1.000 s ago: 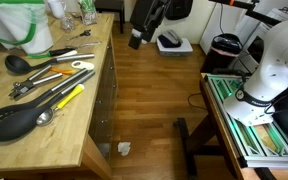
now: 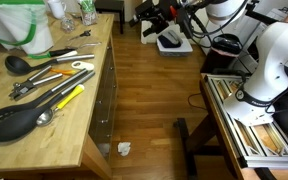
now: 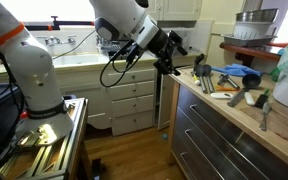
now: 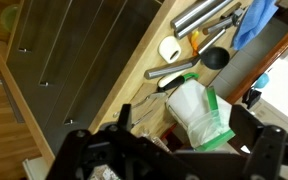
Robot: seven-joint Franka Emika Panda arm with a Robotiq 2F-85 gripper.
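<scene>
My gripper stands open and empty in the wrist view, its dark fingers (image 4: 84, 150) spread wide along the lower edge. In exterior view 2, the gripper (image 3: 168, 58) hangs in the air near the counter's edge, apart from the utensils. Several utensils lie on the wooden counter (image 2: 94, 75), among them a black ladle (image 2: 16, 65), a black slotted utensil (image 2: 16, 124) and a yellow-handled tool (image 2: 68, 97). A white and green container (image 4: 199, 115) appears beyond the fingers in the wrist view. A blue cloth (image 4: 254, 22) lies near the ladle.
Drawers (image 3: 209, 135) run below the counter. Metal pots (image 3: 254, 25) stand on a raised shelf at the back. The brown floor (image 2: 149, 100) between the counter and the robot's stand is mostly clear; a small white scrap (image 2: 124, 148) lies there.
In exterior view 1, the arm has swung so that more of its forearm shows at the upper right. The gripper's angle has changed, while the counter objects look unmoved.
</scene>
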